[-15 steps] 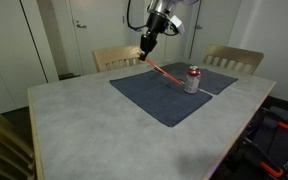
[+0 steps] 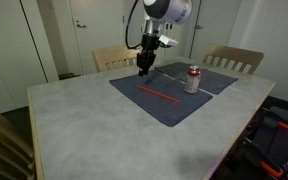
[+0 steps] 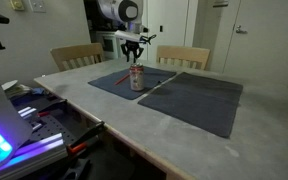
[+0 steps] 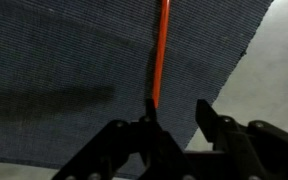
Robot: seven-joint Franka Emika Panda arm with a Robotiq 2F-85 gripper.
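A thin orange-red stick (image 2: 159, 94) lies flat on the dark mat (image 2: 169, 117) in exterior view 1. Exterior view 2 shows the same stick (image 3: 123, 80) behind the can. In the wrist view, my gripper is over the mat with a gap between its dark fingers. The stick (image 4: 161, 55) runs down toward the left fingertip, which hides its lower end. No grip on the stick shows. The gripper is clearly visible in both exterior views, above the mat.
A red-topped can (image 2: 193, 79) stands on the mat's right side. Beyond it lies a second dark mat (image 3: 189, 102). Chairs stand behind the far edge. The left side of the table (image 2: 84, 125) is clear.
The stick was raised and tilted a second ago. It has come down toward the front left and now lies on the mat. The robot arm has shifted position.
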